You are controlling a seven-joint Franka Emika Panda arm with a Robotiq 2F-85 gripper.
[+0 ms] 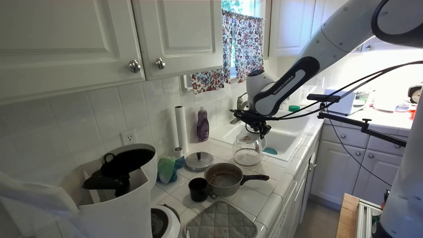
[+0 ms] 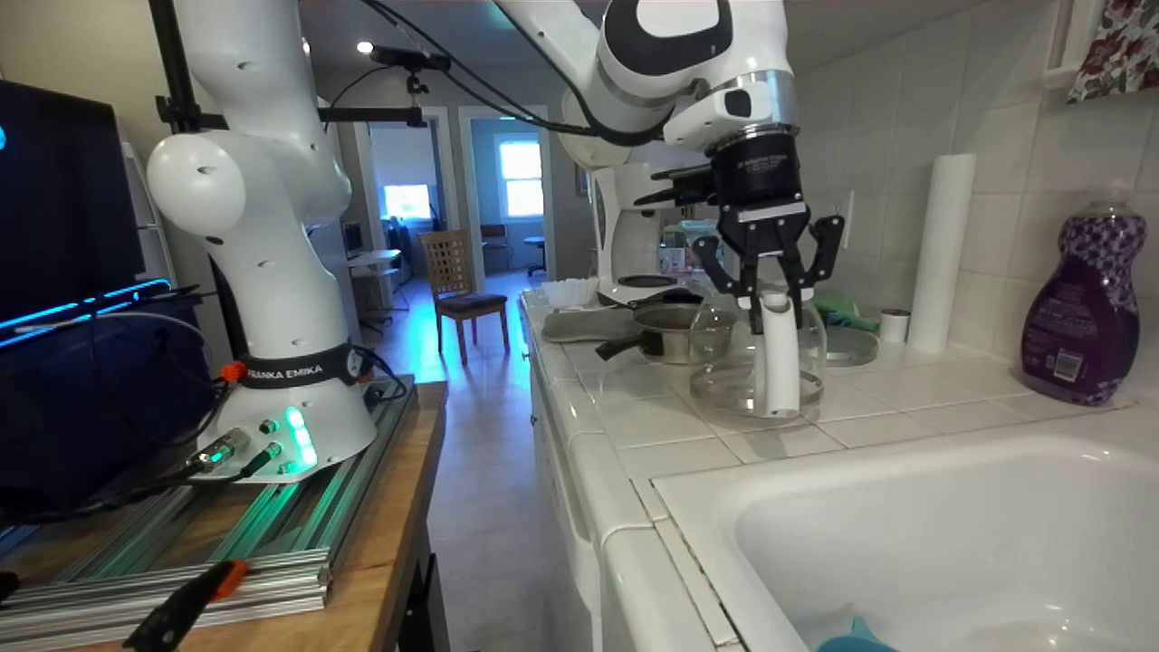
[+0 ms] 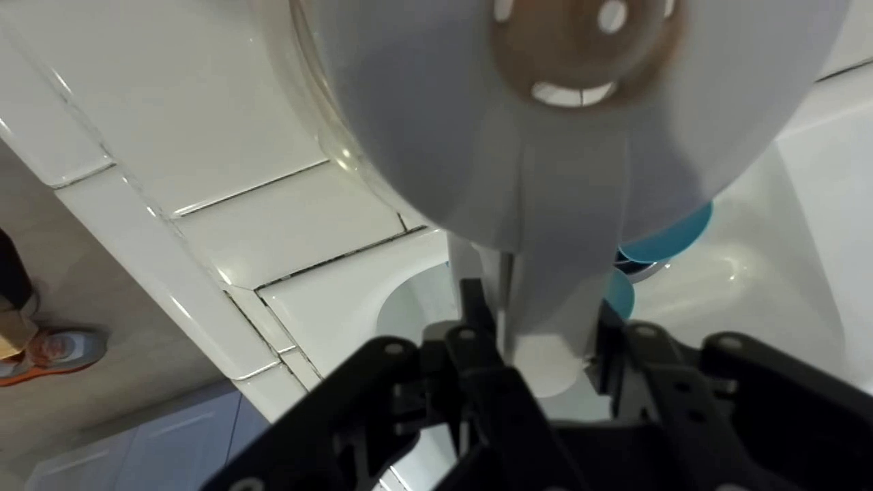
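A clear glass carafe (image 1: 248, 155) with a white lid and handle is at the counter's sink end, beside the basin. My gripper (image 2: 773, 295) is shut on the upper part of its white handle (image 2: 780, 364), pointing downward. In the wrist view, the handle (image 3: 565, 270) runs between the dark fingers, and the pale lid (image 3: 425, 106) fills the top. The carafe looks roughly upright, its base at or close to the tiles; whether it touches them cannot be told.
A saucepan (image 1: 224, 180), black cup (image 1: 198, 189) and metal lid (image 1: 199, 161) stand near the carafe. By the wall are a purple soap bottle (image 1: 202, 125) and a paper roll (image 1: 181, 129). The sink (image 2: 924, 511) holds teal items.
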